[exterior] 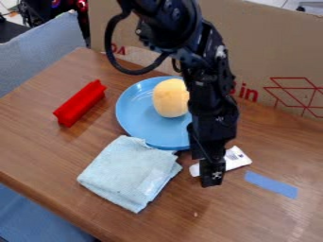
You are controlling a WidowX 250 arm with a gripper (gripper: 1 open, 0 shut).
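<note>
My black gripper [210, 170] points down over a white tube [232, 161] lying on the wooden table, at the right of a folded light-blue cloth [127, 172]. The gripper is open and hides part of the tube; whether it touches the tube is unclear. Behind it, a blue plate [139, 121] holds a round yellow object [171, 97], partly hidden by the arm. A red object [79, 102] lies at the left of the plate.
A cardboard box [275, 76] stands along the back. A strip of blue tape [271, 186] lies at the right. The table's left edge borders grey-blue fabric [38, 61]. The front right is clear.
</note>
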